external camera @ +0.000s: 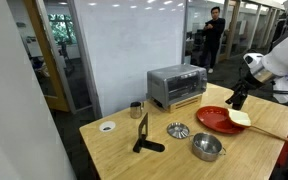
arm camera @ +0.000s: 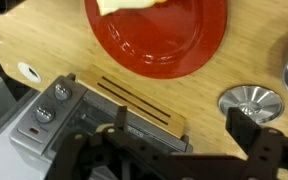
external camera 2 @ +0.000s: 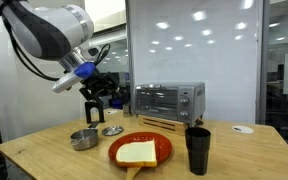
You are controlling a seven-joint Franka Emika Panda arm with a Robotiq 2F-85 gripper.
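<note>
My gripper is open above the table, its black fingers [arm camera: 248, 132] wide apart and nothing between them. In the wrist view, the red plate [arm camera: 169, 45] lies beyond the fingertips, with the toaster oven [arm camera: 59, 125] to the lower left. A pale, bread-like slice [external camera 2: 137, 152] rests on the plate, a wooden handle [external camera: 271, 132] reaching out from under or beside it. The oven [external camera: 176, 86] stands closed at the back of the table. A small round metal dish [arm camera: 251, 102] shows left of the plate, and a metal pot [external camera: 207, 147] stands nearer the front.
A black cup [external camera 2: 198, 150] stands upright close to the plate. A black upright stand [external camera: 144, 136] and a metal canister [external camera: 137, 109] are on the left half of the table. The left front of the tabletop [external camera: 114, 155] is bare. A person [external camera: 213, 38] stands in the background.
</note>
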